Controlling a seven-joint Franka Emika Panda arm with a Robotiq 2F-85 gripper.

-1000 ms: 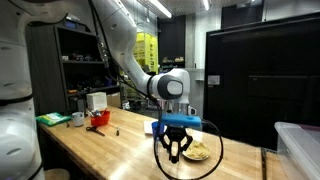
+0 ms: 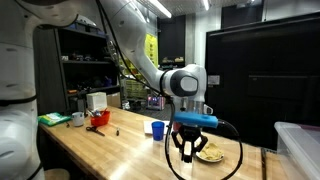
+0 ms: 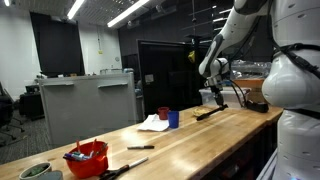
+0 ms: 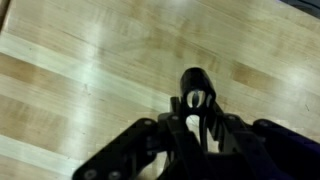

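In the wrist view, my gripper is shut on a slim black object [image 4: 197, 79] with a rounded end and a silvery ring. Its fingers hide the rest, so I cannot tell exactly what it is. Exterior view 1 has the gripper [image 2: 187, 157] low over the right part of the table, in front of a plate [image 2: 212, 153] with yellowish contents. From the other side, the gripper [image 3: 221, 104] appears near the table's far end.
A blue cup [image 2: 157, 130] stands behind the arm. Toward the other end are a red basket [image 3: 86, 160] with things in it, a white cloth [image 3: 152, 123] and several dark tools. Bare wood [image 4: 90, 70] surrounds the gripper in the wrist view.
The arm and gripper have shifted to the right in exterior view 1, and the plate has moved along with them. The cup and basket stay put.
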